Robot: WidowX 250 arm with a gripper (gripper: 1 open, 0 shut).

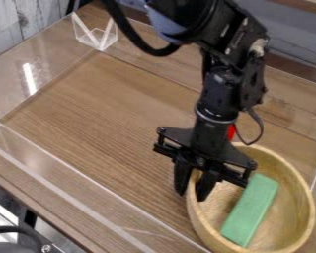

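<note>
My black gripper (196, 180) is low over the left rim of a tan oval bowl (287, 227) at the bottom right, its fingertips at the rim; whether anything is between them is not clear. A green block (251, 212) lies in the bowl, to the right of the fingertips. A small red object (232, 132) shows just behind the gripper, mostly hidden.
The wooden table (95, 119) is clear across the left and middle. A white wire-like item (95, 29) stands at the back left. A dark cable (16, 231) shows at the lower left edge. A ledge runs along the back right.
</note>
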